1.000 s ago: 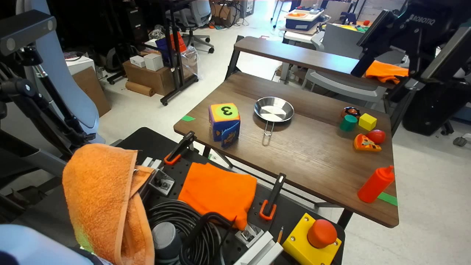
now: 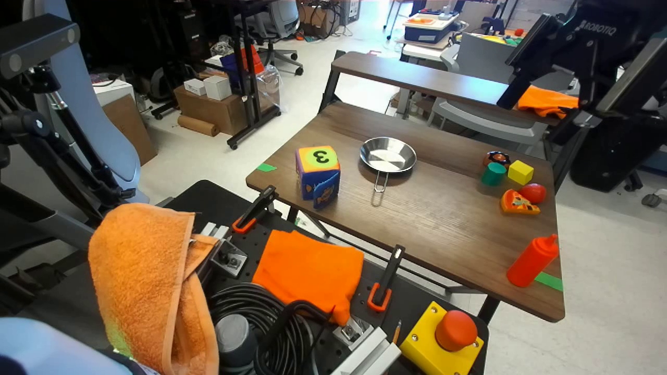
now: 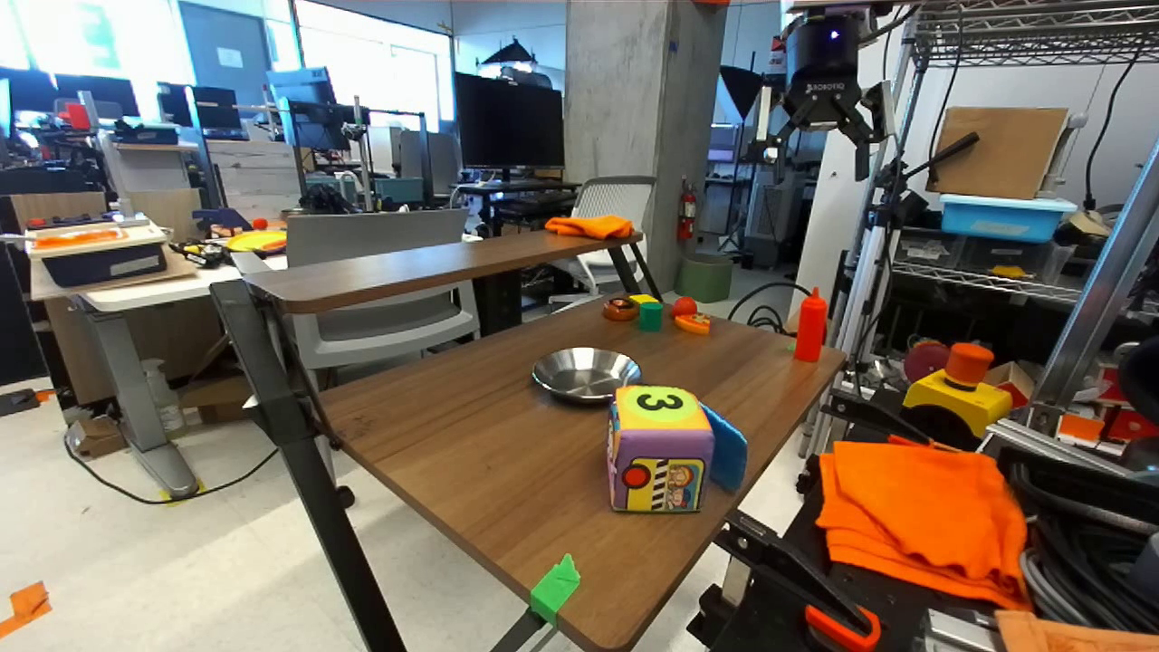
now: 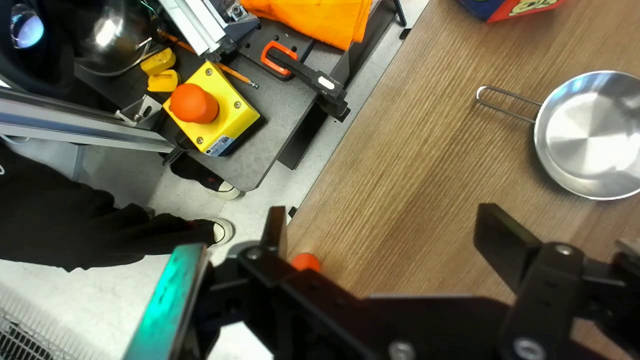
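Observation:
High above the table's right end, my gripper [image 3: 820, 158] stands open, its fingers spread with nothing between them. In the wrist view the gripper frames bare wood, and an orange-red tip peeks out beside one finger. A steel pan [image 2: 388, 155] with a wire handle lies on the wooden table [image 2: 431, 219]. A soft picture cube [image 2: 318, 175] with a 3 on top sits to its left. Upright near the right front corner is a red squeeze bottle [image 2: 532, 261]. At the right rear cluster a teal cylinder [image 2: 493, 174], a yellow block [image 2: 520, 172], a red ball [image 2: 533, 193] and a toy pizza slice [image 2: 519, 203].
A raised wooden shelf [image 2: 431, 78] runs along the table's back, with an orange cloth [image 3: 589, 226] at one end. In front, a black cart carries clamps, cables and a yellow box with a red button [image 2: 456, 330]. The table's centre is free.

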